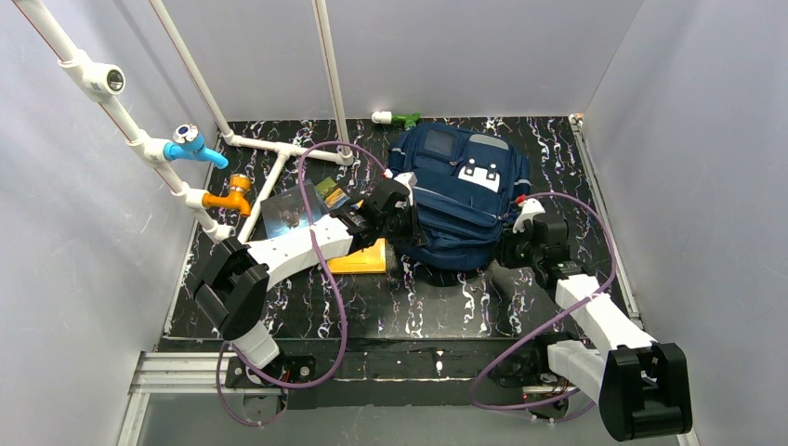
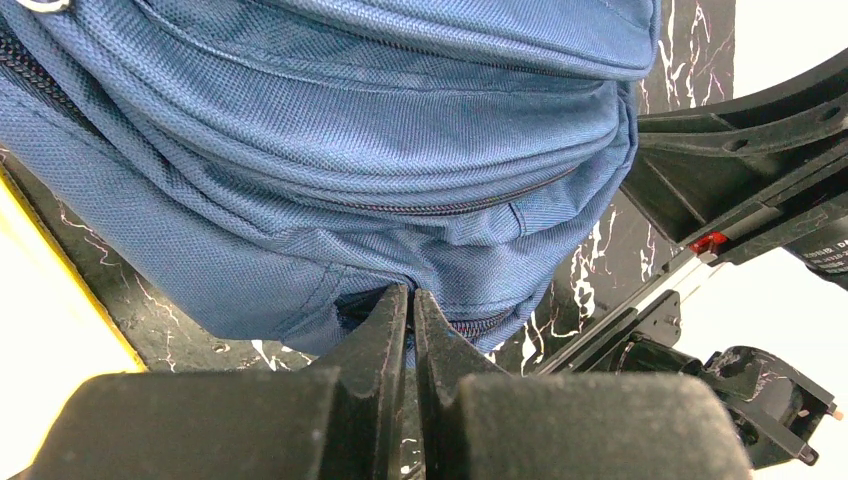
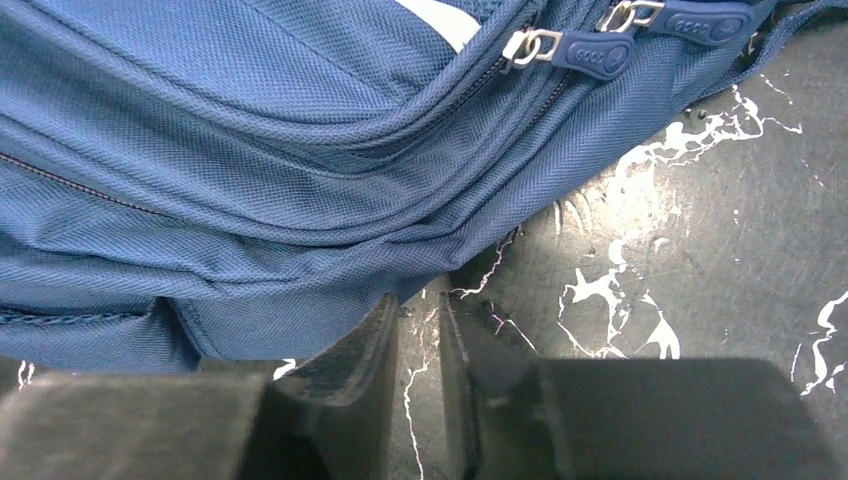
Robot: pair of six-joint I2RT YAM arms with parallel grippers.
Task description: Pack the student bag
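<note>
A navy-blue student bag (image 1: 465, 190) lies at the table's centre, its lower end between the two arms. At its lower left, my left gripper (image 1: 418, 236) is shut. In the left wrist view its fingertips meet on a fold of the blue cloth (image 2: 290, 290), beside a dark gap and a short zip; the pinched cloth itself is mostly hidden. By the bag's lower right side stands my right gripper (image 1: 506, 249), part open. Its fingers (image 3: 370, 350) show only table between them, with the bag's edge (image 3: 430, 262) just beyond the tips.
Left of the bag, partly under the left arm, are a yellow-edged folder (image 1: 361, 260), a dark book (image 1: 290, 212) and a small booklet (image 1: 332, 192). White pipes with a blue tap (image 1: 193, 147) and an orange tap (image 1: 229, 195) rise at the left. Front table is clear.
</note>
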